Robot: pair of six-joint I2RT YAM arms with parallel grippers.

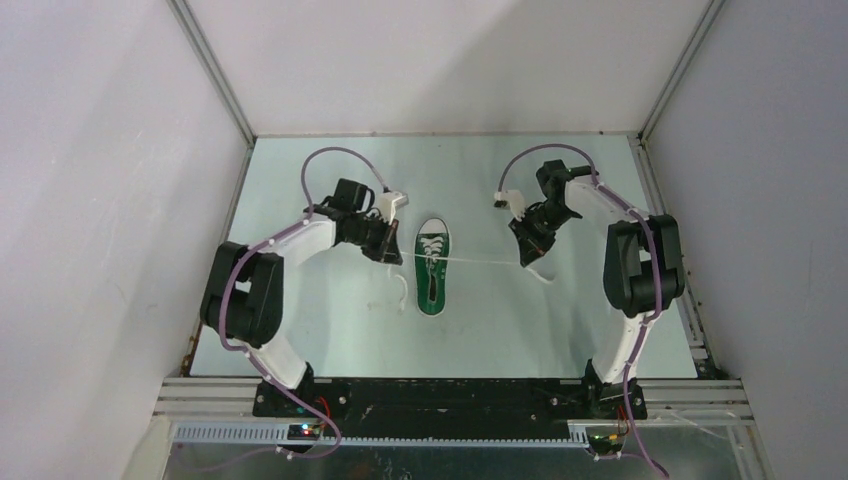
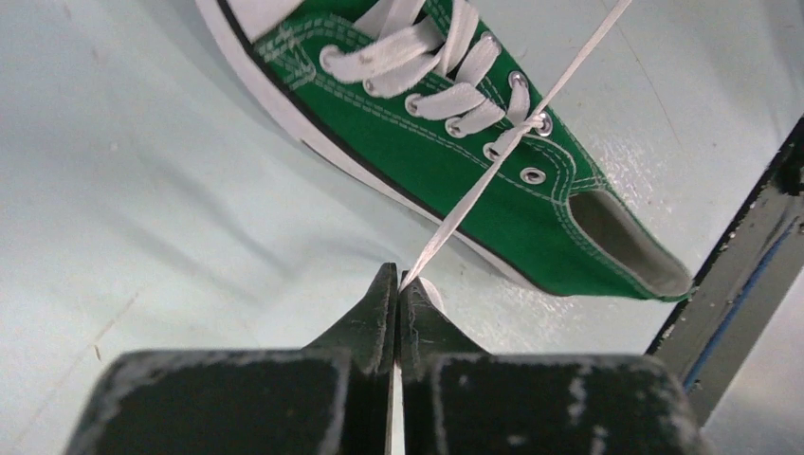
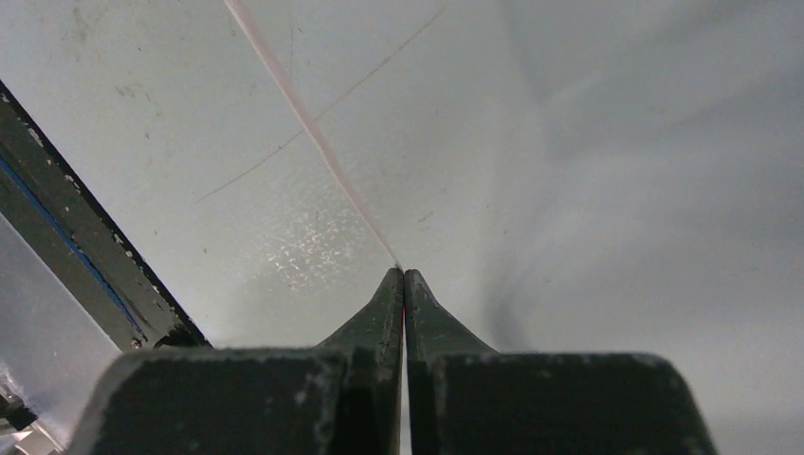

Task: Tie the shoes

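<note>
A green sneaker (image 1: 432,280) with white laces lies mid-table, toe toward the back. A white lace (image 2: 472,194) stretches taut across it; a crossing of lace sits near the upper eyelets. My left gripper (image 1: 393,258) is shut on one lace end, left of the shoe, with a tail hanging below. My right gripper (image 1: 524,258) is shut on the other end, right of the shoe, its tail lying on the table beneath.
The pale tabletop (image 1: 480,340) is clear around the shoe. A dark frame edge (image 1: 460,408) runs along the front, with walls on the other sides.
</note>
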